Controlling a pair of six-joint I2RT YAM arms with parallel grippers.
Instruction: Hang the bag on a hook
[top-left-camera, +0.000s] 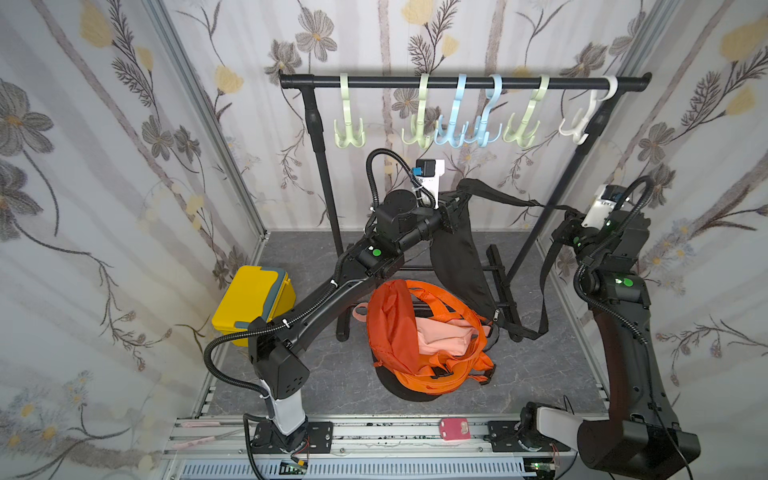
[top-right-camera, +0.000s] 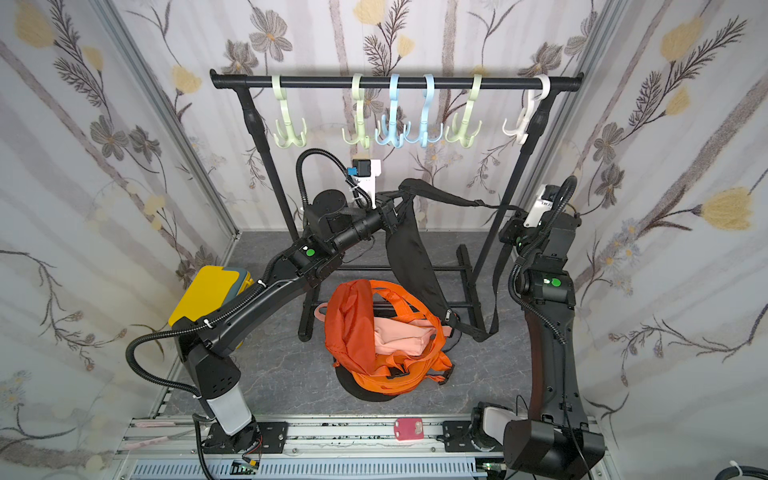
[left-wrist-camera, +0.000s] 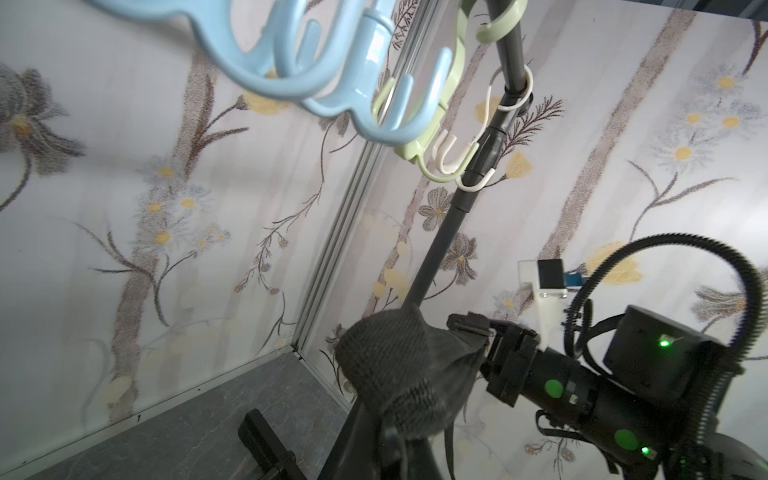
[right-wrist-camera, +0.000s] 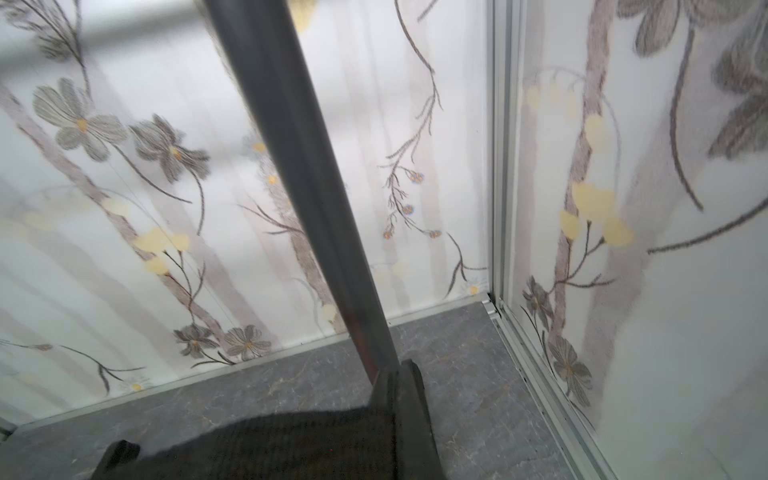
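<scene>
A black sling bag (top-left-camera: 456, 260) hangs from my left gripper (top-left-camera: 454, 206), which is shut on its upper end, in the middle of the rack opening and below the hooks. Its black strap (top-left-camera: 500, 196) stretches rightward to my right gripper (top-left-camera: 569, 228), shut on the strap near the rack's right post; a lower loop of strap dangles between the two. Light green, blue and white hooks (top-left-camera: 481, 128) sit along the bar, all above both grippers. In the left wrist view dark webbing (left-wrist-camera: 408, 368) covers the fingertips. Dark fabric (right-wrist-camera: 280, 448) hides much of the right fingers.
The black rack bar (top-left-camera: 384, 81) runs across the back. An open orange backpack (top-left-camera: 384, 336) lies on the floor below the left arm. To the left stands a yellow box (top-left-camera: 249, 296). The rack's right post (top-left-camera: 564, 180) is close to the right gripper.
</scene>
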